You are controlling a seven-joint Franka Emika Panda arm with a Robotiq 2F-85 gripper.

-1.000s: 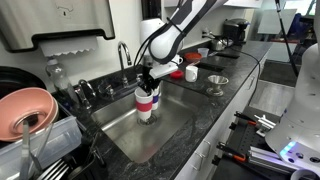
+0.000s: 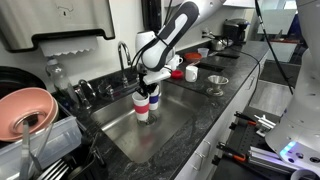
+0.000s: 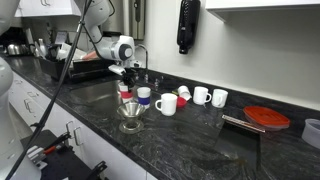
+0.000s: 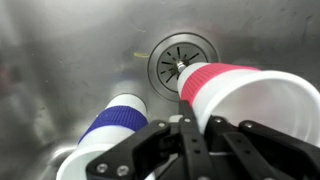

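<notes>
A white cup with a red band point(image 4: 207, 78) leans across the middle of the wrist view, its open mouth toward the camera. My gripper is shut on this cup at its rim, which the fingers partly hide. Left of it, a white cup with a blue band point(image 4: 118, 118) stands apart. In exterior view 1 the red-banded cup point(image 2: 140, 106) hangs below my gripper point(image 2: 143, 87), over the sink, with the blue-banded cup point(image 2: 154, 98) just behind to the right. Whether the red-banded cup touches the sink floor I cannot tell.
The steel sink point(image 2: 118, 131) has its drain point(image 4: 181, 62) below the held cup. A faucet point(image 2: 123, 55) rises at the back edge. On the dark counter stand a metal bowl point(image 3: 131, 115) and a white mug point(image 3: 167, 103). Crockery fills a rack point(image 2: 58, 138) on the left.
The red-banded cup has moved slightly left and lower with my gripper. The blue-banded cup beside it now shows more clearly.
</notes>
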